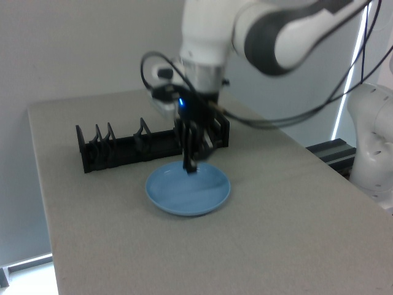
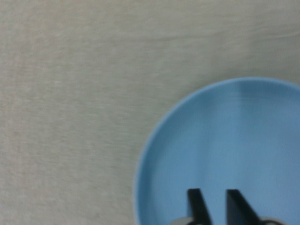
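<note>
A light blue plate (image 1: 187, 193) lies flat on the table. My gripper (image 1: 190, 166) hangs over the back part of the plate in the top view, slightly blurred. In the wrist view the plate (image 2: 253, 140) fills the lower right, and the two dark fingers of my gripper show over it at the bottom edge, a small gap between them and nothing seen held.
A black slotted rack (image 1: 129, 153) stands behind the plate, partly hidden by my arm. The table (image 1: 123, 246) is clear in front and to the sides. A white arm (image 1: 371, 141) stands beyond the right edge, and cables hang from my arm.
</note>
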